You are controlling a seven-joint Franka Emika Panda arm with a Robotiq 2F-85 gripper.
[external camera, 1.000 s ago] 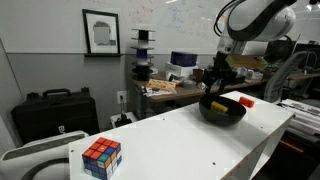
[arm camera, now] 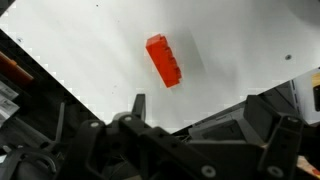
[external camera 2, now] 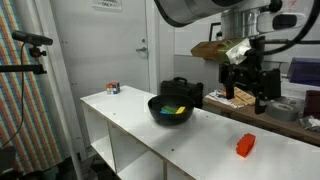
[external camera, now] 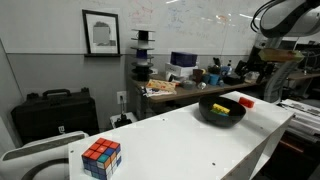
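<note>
A red block [arm camera: 163, 60] lies on the white table; it also shows as a red block [external camera 2: 245, 145] in exterior view 2 and a small red shape [external camera: 247, 101] beside the bowl in exterior view 1. My gripper [external camera 2: 242, 91] hangs well above the table on the block's side of the bowl. Its fingers stand wide apart, and the wrist view shows nothing between the fingertips of the gripper. The black bowl [external camera 2: 156, 116] holds yellow and green items [external camera 2: 172, 109], whose exact shapes are hard to make out.
A Rubik's cube [external camera: 102, 158] rests at the other end of the table. Bare white tabletop [external camera: 165, 138] stretches between cube and bowl. Behind stands a wooden bench [external camera: 178, 93] with boxes and tools. The table edge runs near the red block.
From above the bowl, my gripper has travelled right and upward in exterior view 1. Bowl, red block and cube keep their places.
</note>
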